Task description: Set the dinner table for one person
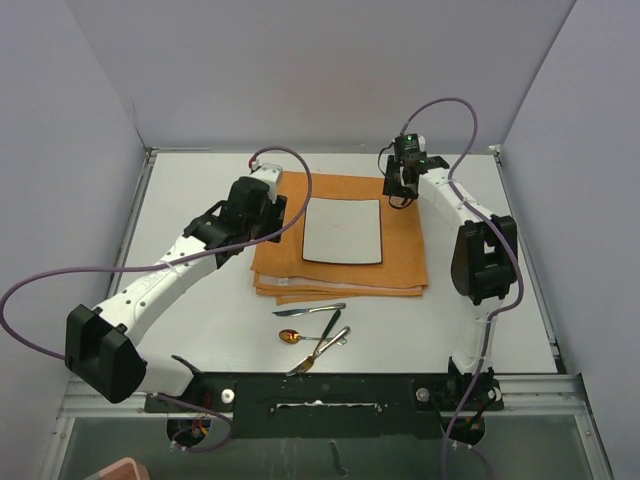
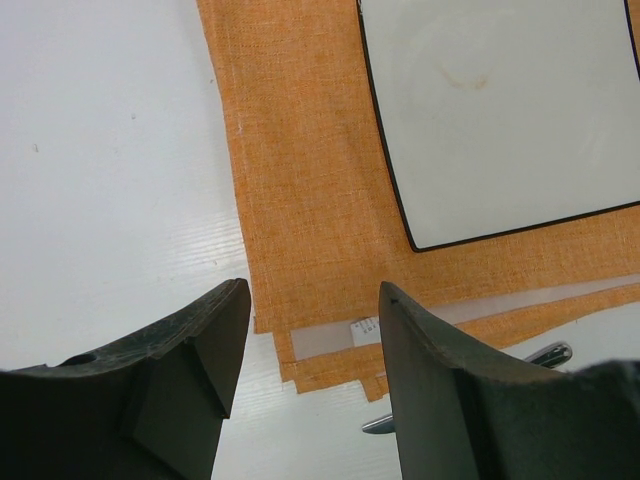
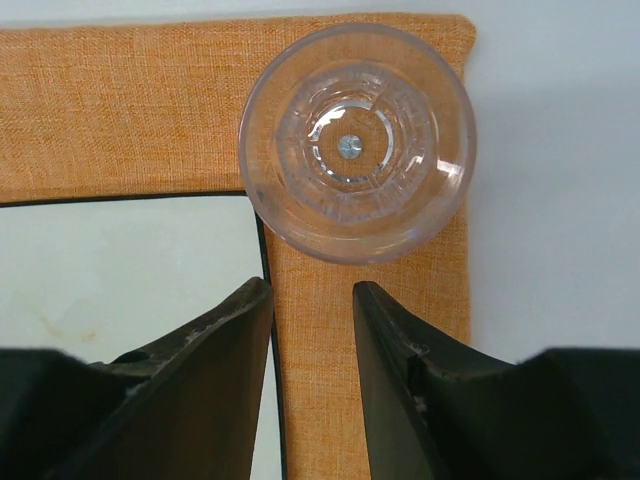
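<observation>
A square white plate with a dark rim lies on the orange placemat. Clear of the fingertips, at the placemat's back right corner, stands a clear glass, seen from above in the right wrist view. My right gripper is open just in front of it, nothing between its fingers. Over the mat's left strip hangs my left gripper, open and empty. In front of the mat lie a knife, a spoon, a fork and another dark-looking utensil, some crossing each other.
More orange cloth layers stick out under the mat's front edge. Bare white table is free on the right and at the left. A reddish container shows at the bottom left corner.
</observation>
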